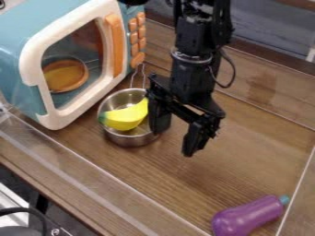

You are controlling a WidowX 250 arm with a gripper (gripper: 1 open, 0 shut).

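My black gripper (176, 129) is low over the steel pot (129, 135), its fingers spread open, one finger at the pot's right part beside the yellow banana (123, 118), the other outside to the right. Whether it touches the banana is unclear. The banana lies in the pot.
A toy microwave (50, 46) with an orange dish (64, 74) inside stands at the upper left. A purple eggplant (246, 218) lies at the bottom right. The wooden counter (222, 157) is otherwise clear in the middle and right.
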